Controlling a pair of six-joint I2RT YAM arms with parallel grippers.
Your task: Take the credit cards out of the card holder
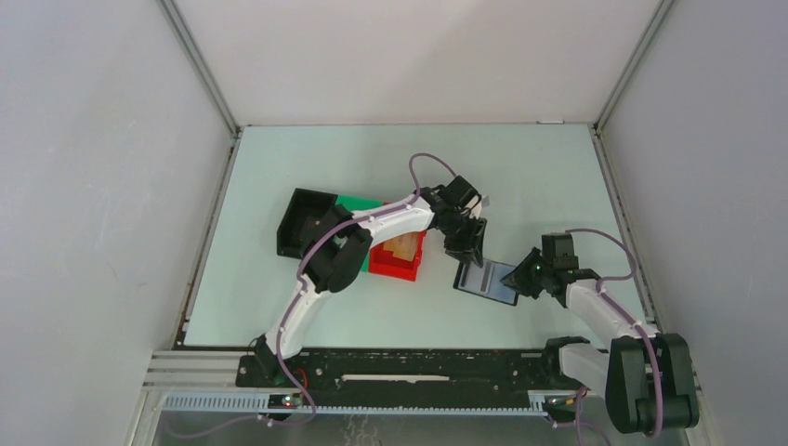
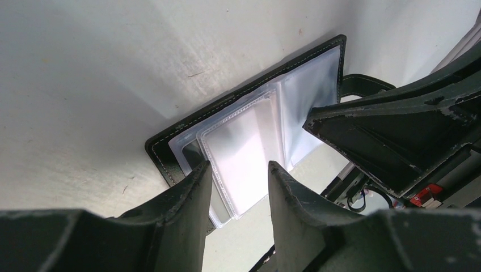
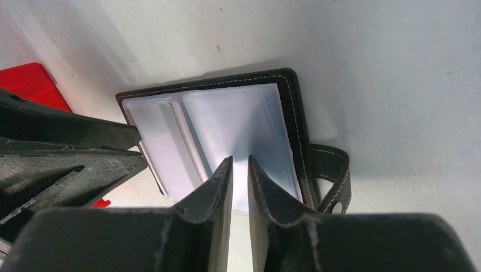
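The card holder (image 1: 485, 281) lies open and flat on the table, a black stitched cover with clear plastic sleeves. One pale sleeve (image 2: 244, 153) lies beneath my left gripper, whose fingers stand apart, open, with nothing held between them. Over the sleeves on the other side (image 3: 232, 124) is my right gripper. Its fingers are closed to a narrow gap, with flat plastic showing through; I cannot tell whether any sleeve is pinched. In the left wrist view, the right gripper's tip seems to touch the plastic. No loose card shows clearly.
A red tray (image 1: 392, 268) with something tan inside stands left of the holder, partly under my left arm. Beyond it are a green section (image 1: 358, 203) and a black box (image 1: 294, 223). The holder's strap (image 3: 334, 181) sticks out at its right. Front and back table areas are clear.
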